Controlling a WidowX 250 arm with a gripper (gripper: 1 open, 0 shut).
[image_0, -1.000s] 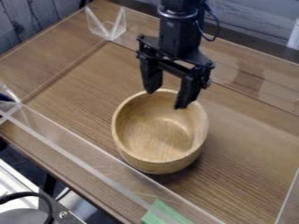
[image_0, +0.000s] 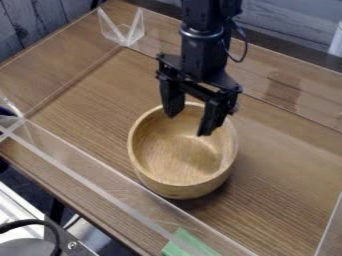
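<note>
My black gripper (image_0: 191, 106) hangs over the back rim of a round wooden bowl (image_0: 177, 164), open, with its two fingers spread apart and nothing visible between them. The bowl looks empty and sits in the middle of the wooden tabletop.
A clear plastic piece (image_0: 123, 28) stands at the back left. Transparent strips run along the left front edge, with a green patch (image_0: 187, 243) at the front. Dark equipment (image_0: 30, 243) is at the lower left. The table's right side is clear.
The gripper has shifted very slightly, its upper body a little lower in view. The bowl has not moved.
</note>
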